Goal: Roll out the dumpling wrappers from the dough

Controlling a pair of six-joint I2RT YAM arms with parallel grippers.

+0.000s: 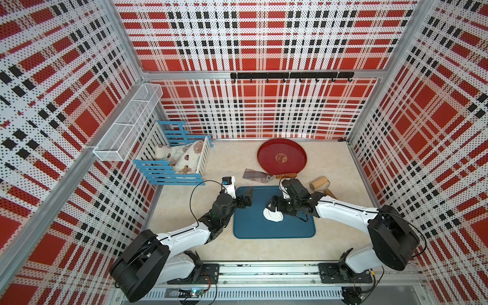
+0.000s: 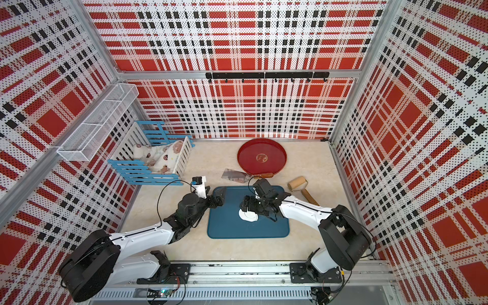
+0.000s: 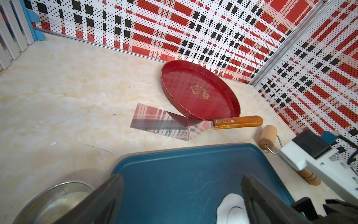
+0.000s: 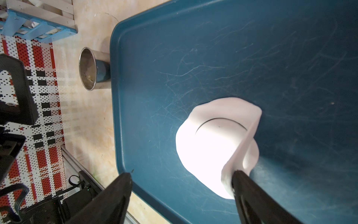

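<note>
On the blue tray [image 4: 149, 112] lies a thin white sheet of dough [image 4: 208, 149] with a curved cut line marking a round inside it. One side of the sheet is raised into a fold, touching one fingertip [image 4: 240, 186] of my right gripper. That gripper stands open low over the dough, and nothing is pinched between its two fingers. My left gripper is open and empty above the tray's left part. From above, the right gripper covers the dough's [image 1: 273, 215] upper edge.
A metal cup [image 4: 88, 69] stands by the tray's left edge. Behind the tray lie a scraper [image 3: 160, 121] and a round red tray [image 3: 201, 89]. The wooden roller [image 1: 319, 183] rests at the right. The blue tray's front edge is clear.
</note>
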